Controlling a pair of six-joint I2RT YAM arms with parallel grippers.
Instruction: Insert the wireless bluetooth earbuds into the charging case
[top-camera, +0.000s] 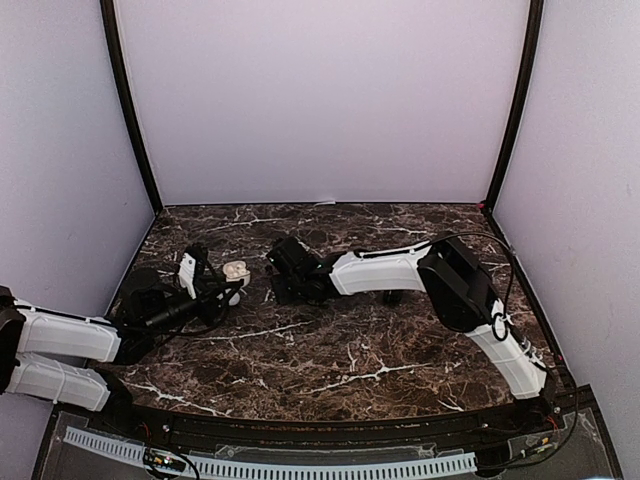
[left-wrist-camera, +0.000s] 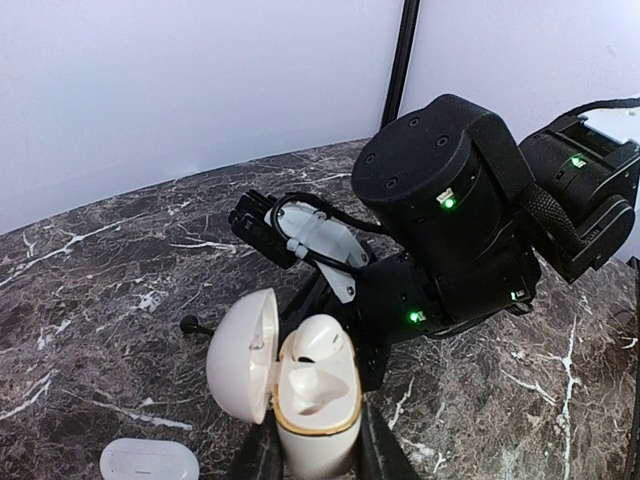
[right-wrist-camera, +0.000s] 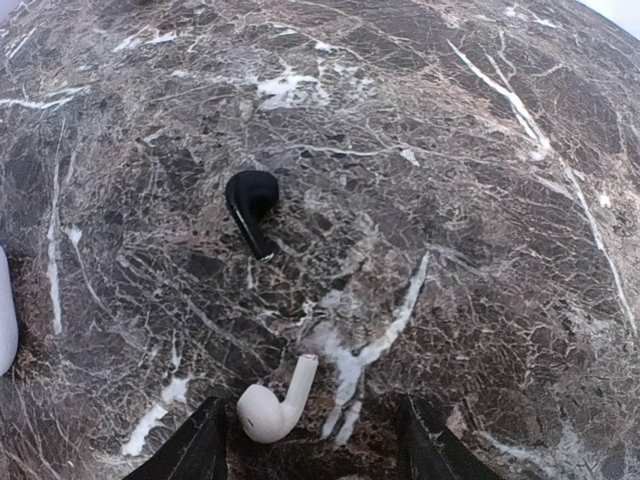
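My left gripper is shut on the open white charging case (left-wrist-camera: 320, 390), held upright with its lid (left-wrist-camera: 240, 355) raised; in the top view the case (top-camera: 236, 272) is at centre-left. My right gripper (top-camera: 285, 290) hangs low over the table just right of it. In the right wrist view a white earbud (right-wrist-camera: 270, 410) lies between its parted fingertips, on the table, and a black earbud (right-wrist-camera: 250, 205) lies farther off.
A white closed case (left-wrist-camera: 150, 460) lies on the marble table beside the held case, left of it in the left wrist view. The table's front middle (top-camera: 350, 370) is clear; walls surround the sides and back.
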